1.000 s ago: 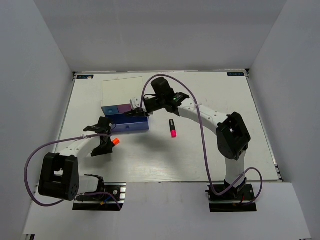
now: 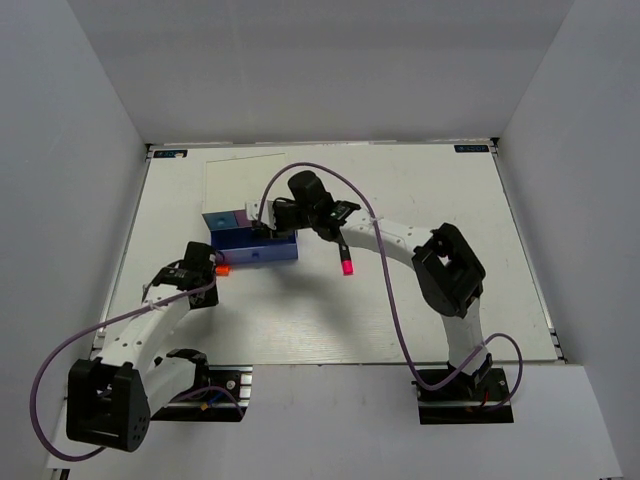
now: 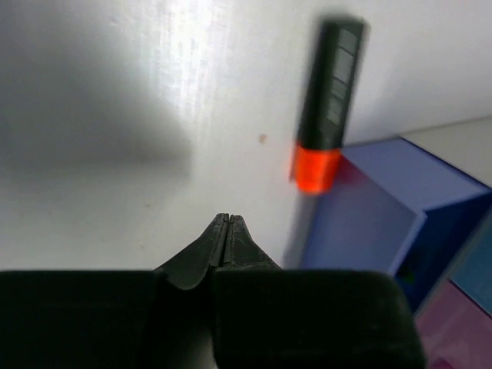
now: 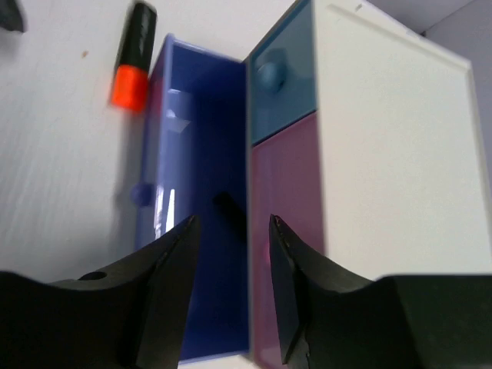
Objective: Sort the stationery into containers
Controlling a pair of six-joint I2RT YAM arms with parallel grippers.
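A black marker with an orange end (image 3: 317, 167) lies close to the front corner of the pulled-out blue drawer (image 4: 159, 184). My left gripper is shut a short way from that marker, and nothing shows between its fingertips. Over the drawer, my right gripper stands part open with an empty gap. A dark object (image 4: 231, 211) lies inside the drawer, partly hidden by shade. Another black marker, with a pink end (image 2: 347, 267), rests on the table right of the drawer.
Behind the drawer is the cabinet with a white top (image 4: 400, 154), a closed teal drawer (image 4: 288, 96) and a closed purple drawer (image 4: 284, 177). The table (image 2: 440, 190) is otherwise clear on the right.
The orange-ended marker has shifted up toward the drawer corner and now shows apart from my left gripper. My right gripper has moved slightly left over the drawer. The pink-ended marker has stayed put.
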